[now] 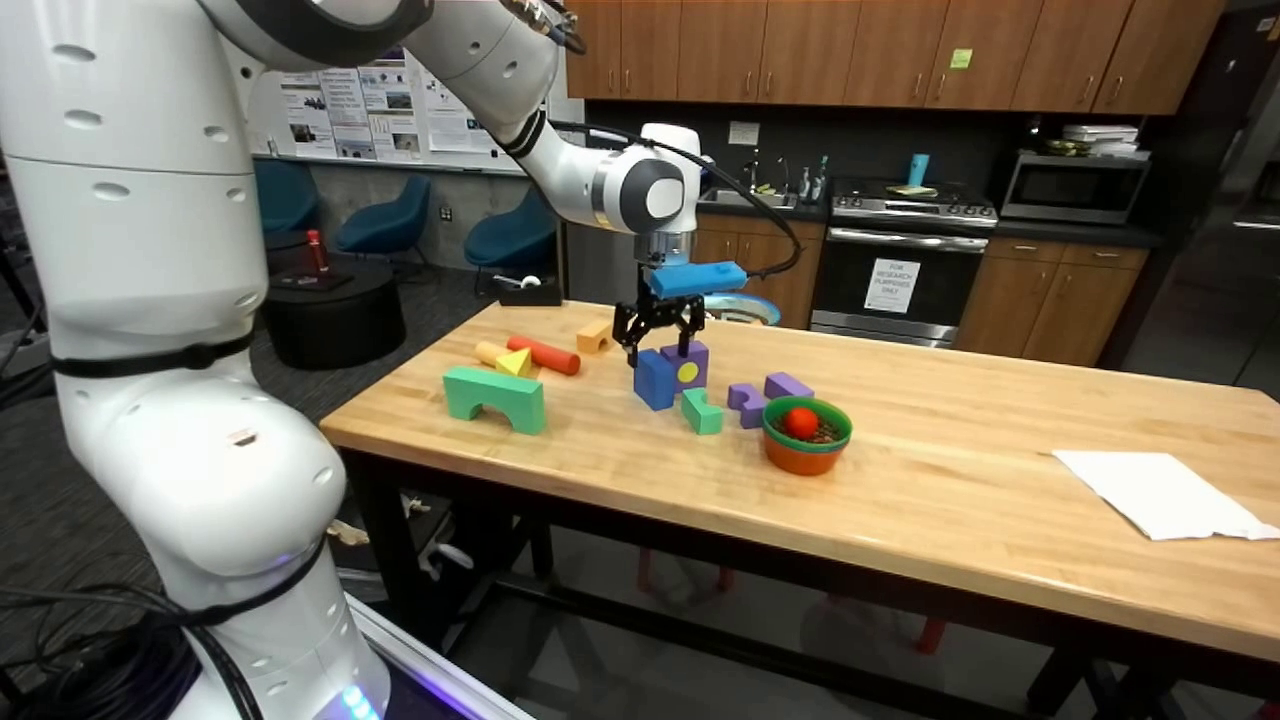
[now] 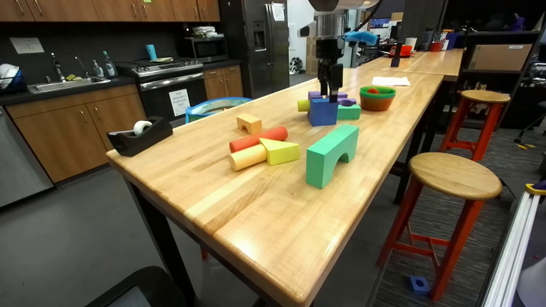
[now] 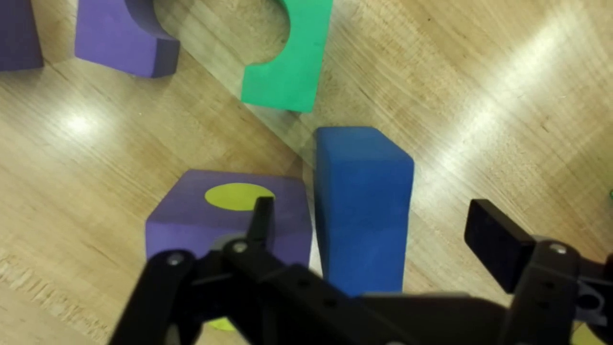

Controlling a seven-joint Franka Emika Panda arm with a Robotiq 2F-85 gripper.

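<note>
My gripper is open, with its fingers spread wide above the table. In the wrist view a blue block [image 3: 365,212] stands between the two fingertips, untouched as far as I can see. Close on its left is a purple block [image 3: 189,201] with a yellow disc on its face, and the left finger overlaps it in view. From exterior view 1 the gripper [image 1: 657,348] hangs just over the blue block [image 1: 654,379] and the purple block [image 1: 696,365]. The gripper's own body hides the near end of the blue block in the wrist view.
A green arched block [image 1: 702,413], two purple blocks and a bowl [image 1: 806,438] holding a red ball lie to the right. A green bridge [image 1: 494,398], a red cylinder [image 1: 546,354] and smaller blocks are on the left. Beyond the bowl, the table is clear up to a white sheet [image 1: 1161,492].
</note>
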